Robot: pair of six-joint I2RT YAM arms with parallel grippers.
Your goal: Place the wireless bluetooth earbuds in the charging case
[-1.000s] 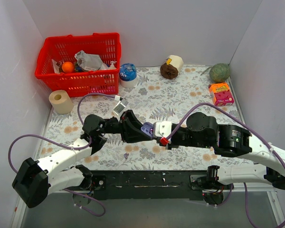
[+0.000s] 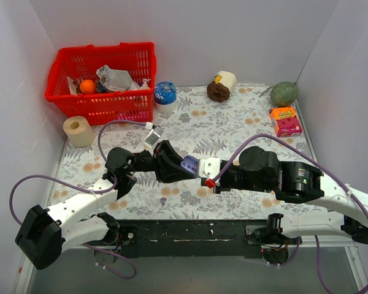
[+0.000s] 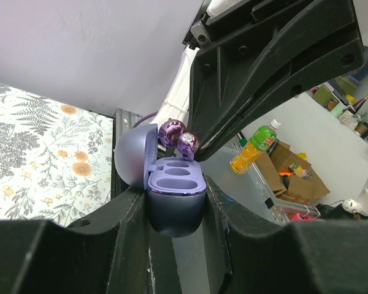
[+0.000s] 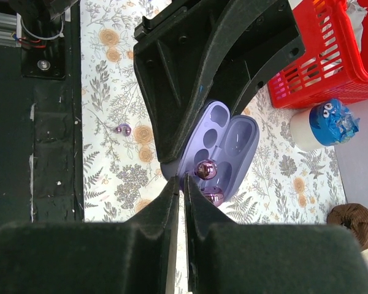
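Observation:
In the left wrist view the open lilac charging case [image 3: 176, 184] is clamped upright by my left gripper, its hollows facing up. A shiny purple clip earbud [image 3: 187, 143] with two round ends is above the case's far end, tilted and not seated. My right gripper has its fingertips nearly together, pinching the earbud's thin band; the round ends [image 4: 205, 169] hang over the case's hollows. A second purple earbud [image 2: 163, 201] lies on the tablecloth, also visible in the right wrist view.
A red basket [image 2: 104, 98] stands at the back left, with a blue-topped jar [image 2: 165, 95] beside it. A tape roll [image 2: 78, 131] is at the left. Back right, a snack box [image 2: 286, 122] and a green melon [image 2: 284, 94] sit. Cloth between is free.
The earbud has risen out of the case and tilted. The left gripper keeps holding the case.

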